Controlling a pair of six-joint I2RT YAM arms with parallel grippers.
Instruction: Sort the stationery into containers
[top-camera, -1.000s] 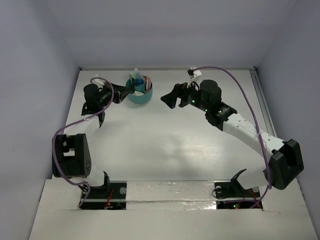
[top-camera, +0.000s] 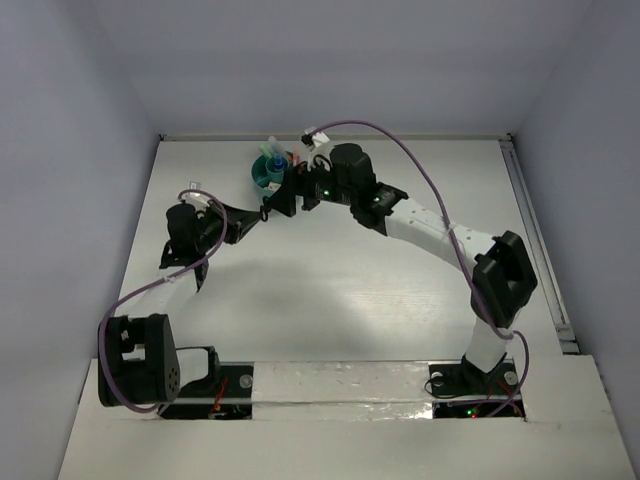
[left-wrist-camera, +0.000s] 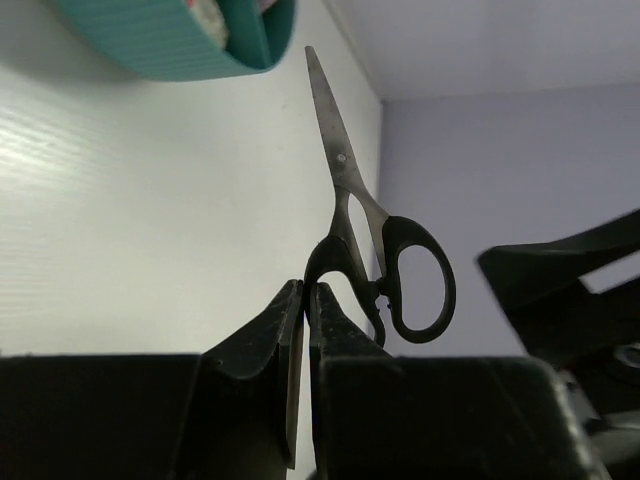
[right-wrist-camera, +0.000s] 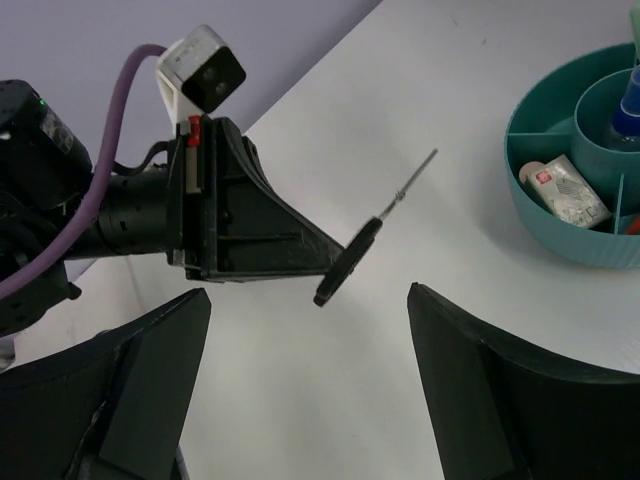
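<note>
Black-handled scissors stand upright with blades up, gripped by a handle in my shut left gripper; in the right wrist view they appear edge-on (right-wrist-camera: 349, 260) at that gripper's tips. My right gripper is open, its fingers framing the space just short of the scissors, nothing between them. In the top view it is just right of the left gripper. A teal round organiser (right-wrist-camera: 555, 240) with compartments holds a blue-capped item (right-wrist-camera: 628, 115) and a pale packet (right-wrist-camera: 566, 195).
The organiser stands at the back of the white table (top-camera: 330, 300), partly behind my right arm in the top view. The table's front and middle are clear. Grey walls border the sides and back.
My left gripper has come forward from the organiser with the scissors. My right gripper has swung left toward them and now covers part of the organiser in the top view.
</note>
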